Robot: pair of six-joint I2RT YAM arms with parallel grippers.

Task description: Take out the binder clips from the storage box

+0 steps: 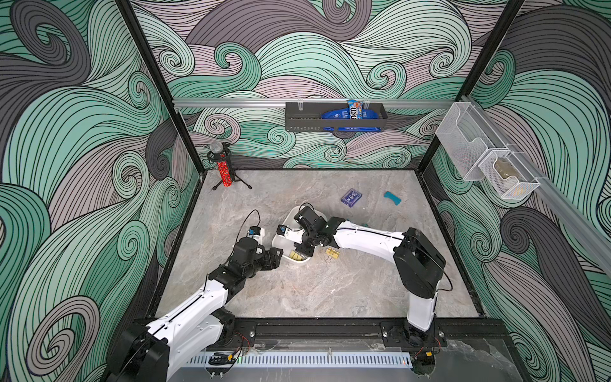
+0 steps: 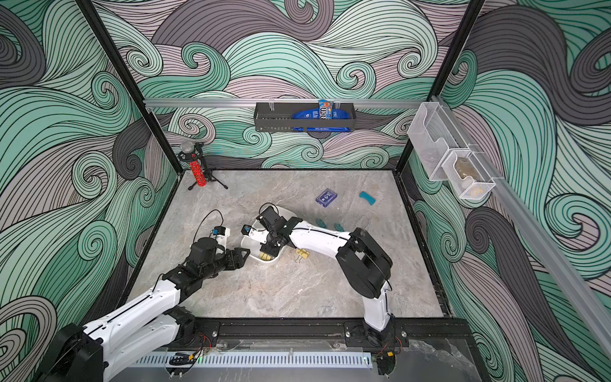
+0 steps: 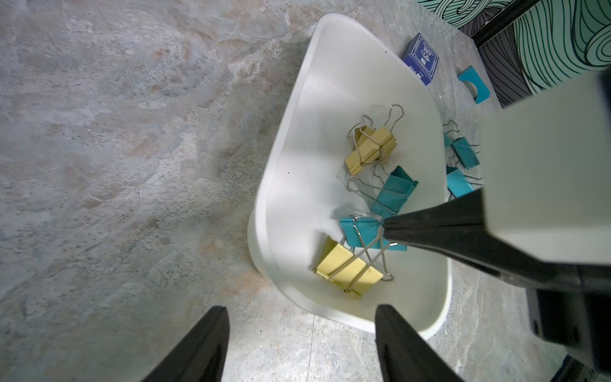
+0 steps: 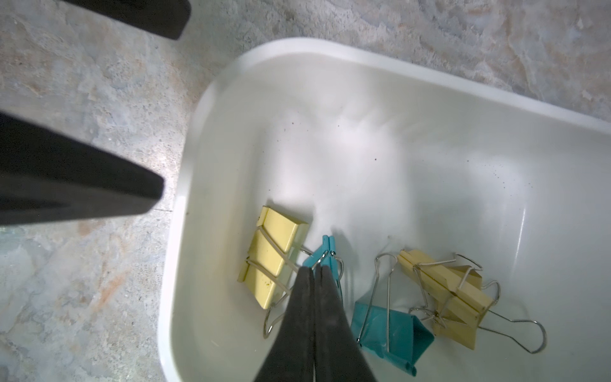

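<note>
The white storage box point(image 3: 280, 159) holds yellow and teal binder clips. In the left wrist view, a yellow clip point(image 3: 347, 267) lies at the near end, beside a teal clip point(image 3: 362, 228). Another teal clip point(image 3: 393, 191) and a yellow cluster point(image 3: 372, 146) lie farther along. My right gripper reaches down into the box, shut, with nothing visible between its fingers. Its tips are right at the nearer teal clip; whether they touch it I cannot tell. My left gripper stands open and empty outside the box's near end.
Outside the box, a yellow clip point(image 1: 331, 253) and several teal clips point(image 3: 465, 152) lie to the right. Farther back are a blue card box point(image 1: 351, 197) and a teal object point(image 1: 392, 198). A red microphone point(image 1: 225, 173) stands back left. The front table is clear.
</note>
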